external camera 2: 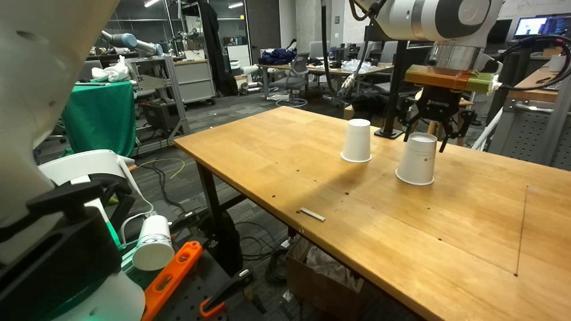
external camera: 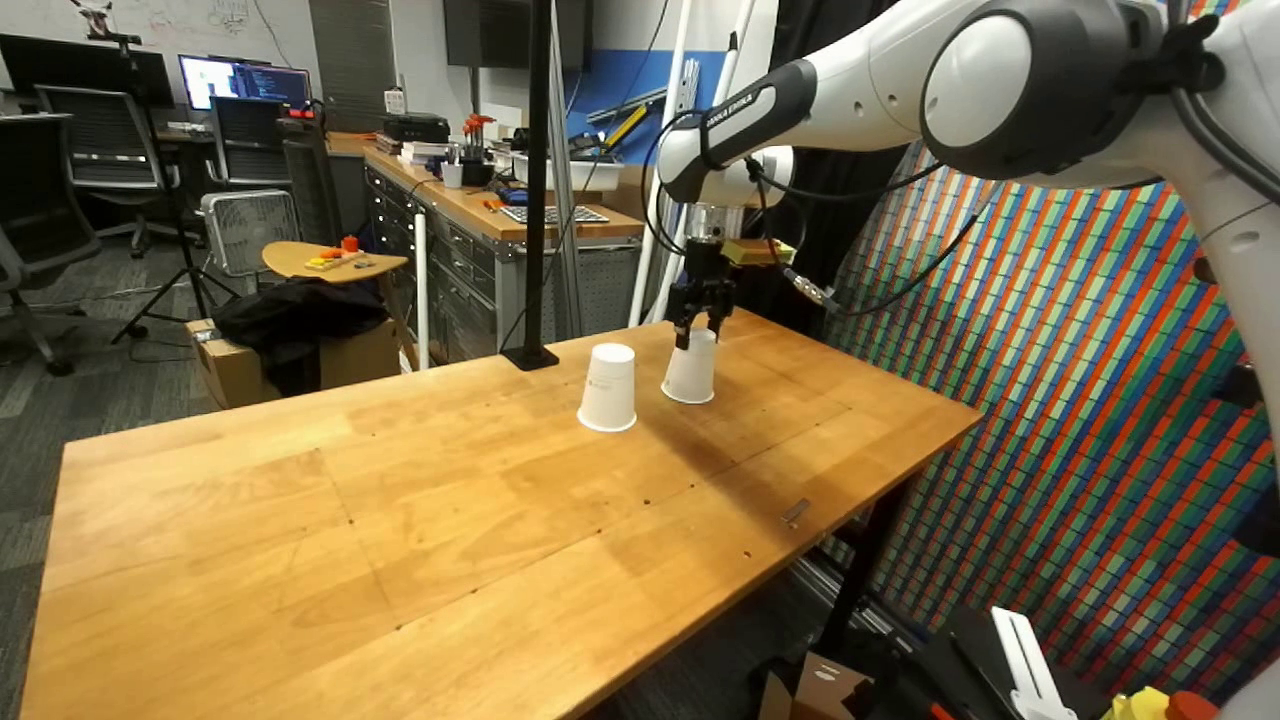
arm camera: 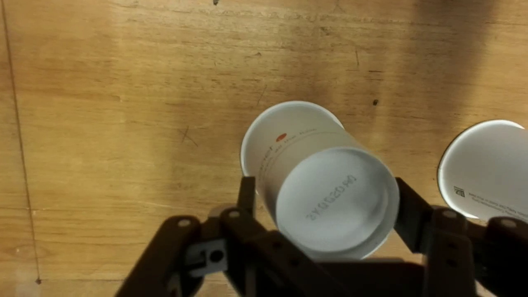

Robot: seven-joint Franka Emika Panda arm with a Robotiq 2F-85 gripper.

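Observation:
Two white paper cups stand upside down on the wooden table. The right-hand cup in exterior view 1 has my gripper (external camera: 699, 332) over its raised base. From exterior view 2, the fingers of the gripper (external camera 2: 425, 142) reach down on either side of this cup's (external camera 2: 415, 163) upper end. In the wrist view the cup's base (arm camera: 341, 200) fills the space between the parted fingers; the right finger (arm camera: 413, 210) appears close against it, while a gap shows by the left finger (arm camera: 246, 194). The other cup (external camera 2: 357, 141) stands apart.
The other cup (arm camera: 490, 170) is on the right finger's side in the wrist view. A black post (external camera: 531, 240) rises at the table's back edge. A small flat strip (external camera 2: 312, 214) rests near an edge. Much of the table (external camera: 360, 516) is clear.

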